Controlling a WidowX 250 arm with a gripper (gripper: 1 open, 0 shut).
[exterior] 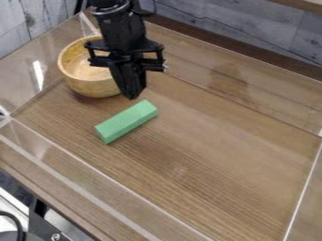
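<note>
My gripper (124,77) hangs at the upper centre of the view, a black body with short fingers, beside the right rim of a wooden bowl (78,71). Whether it is open or shut does not show clearly. A green block (126,121) lies on the wooden surface below the gripper, lengthwise on a diagonal, apart from the bowl.
The wooden surface (214,160) is bare to the right and in front. Grey boards stand at the upper left, and a dark cable lies at the lower left corner.
</note>
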